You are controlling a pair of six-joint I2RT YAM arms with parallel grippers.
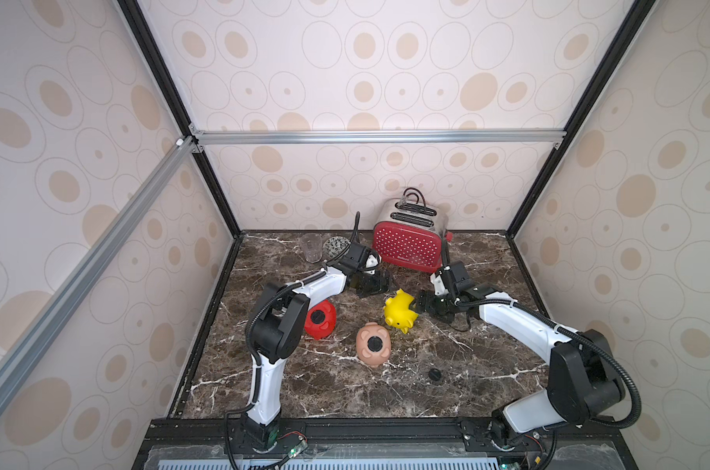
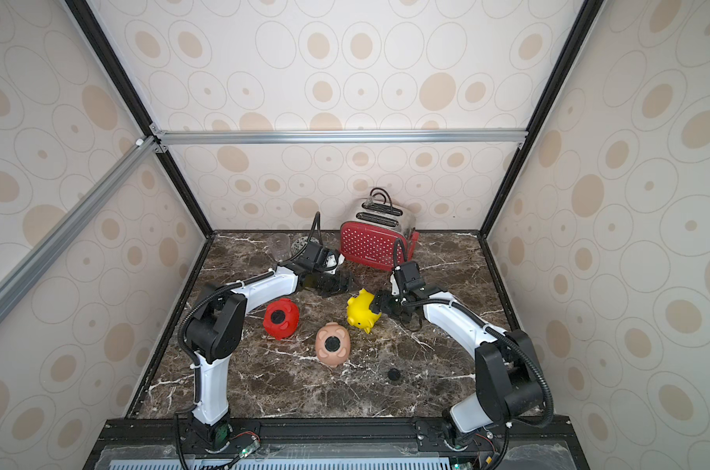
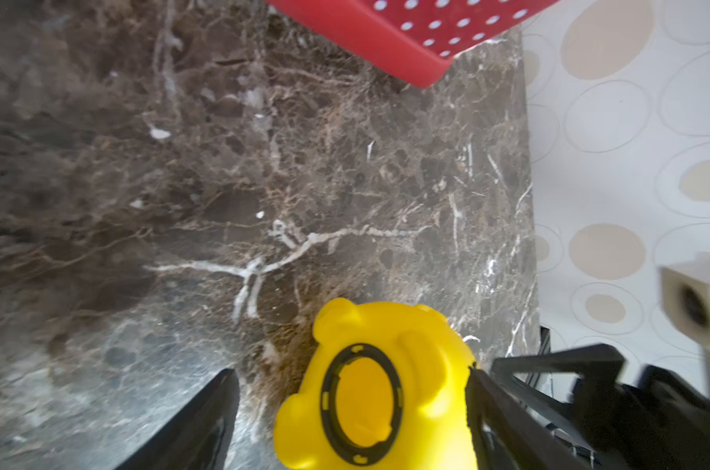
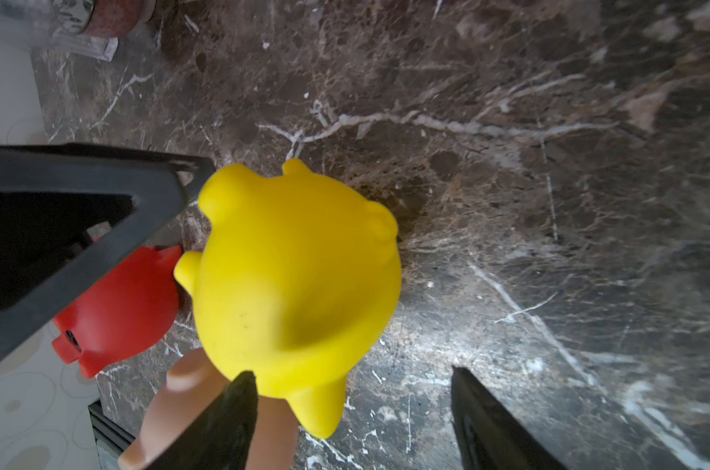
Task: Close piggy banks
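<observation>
The yellow piggy bank [image 1: 400,311] lies on its side between my two grippers, apart from the others. A black ring round a yellow centre [image 3: 361,403] shows on it in the left wrist view. My left gripper [image 1: 383,285] is part open just behind and left of it. At its right side is my right gripper [image 1: 424,303], also part open; nothing shows held in either. The red piggy bank [image 2: 280,319] and the pink piggy bank [image 2: 332,344] lie belly up, each with a black plug in it. A loose black plug [image 1: 435,375] rests near the front.
A red toaster [image 1: 408,241] stands against the back wall. Left of it are a clear glass [image 1: 311,249] and a speckled round thing [image 1: 336,246]. The front of the marbled table [image 1: 292,391] is mostly clear.
</observation>
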